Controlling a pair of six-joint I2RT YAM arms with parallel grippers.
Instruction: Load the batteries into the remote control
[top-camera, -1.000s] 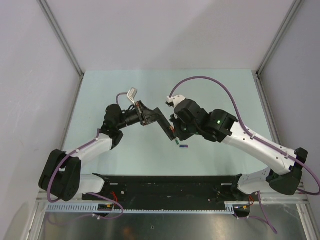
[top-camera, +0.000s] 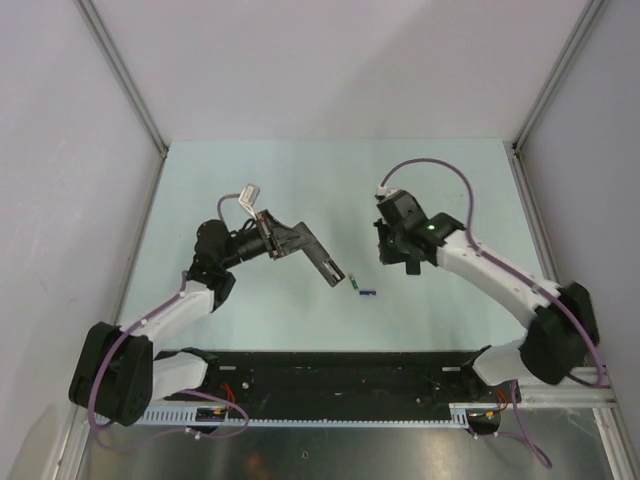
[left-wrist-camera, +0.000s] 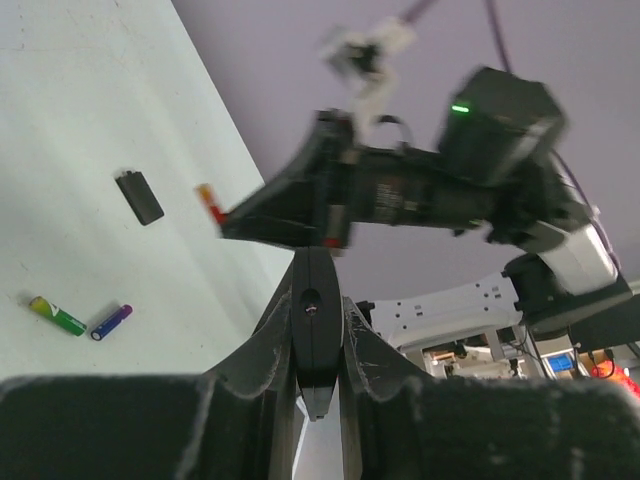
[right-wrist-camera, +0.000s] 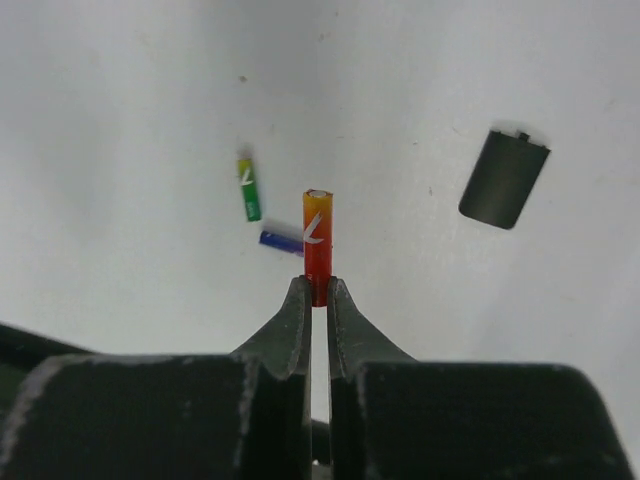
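Observation:
My left gripper (top-camera: 302, 236) is shut on the dark remote control (top-camera: 322, 260), which tilts down to the right above the table. In the left wrist view, the remote (left-wrist-camera: 316, 310) appears end-on, so its battery compartment is hidden there. To its right in the top view, my blurred right gripper (top-camera: 381, 248) is apart from it. An orange-red battery (right-wrist-camera: 317, 245) is gripped upright by that gripper in the right wrist view. On the table lie a green battery (top-camera: 354, 282) and a blue-purple battery (top-camera: 367, 292), close together.
A small black cover (right-wrist-camera: 504, 179) lies flat on the table, below the right arm in the top view (top-camera: 413, 267). Most of the white table (top-camera: 270, 310) is bare. The black front edge (top-camera: 330, 372) runs along the near side.
The right gripper has pulled away from the remote to the right, its battery still held. The left arm, with the remote, has shifted slightly left and down in the view.

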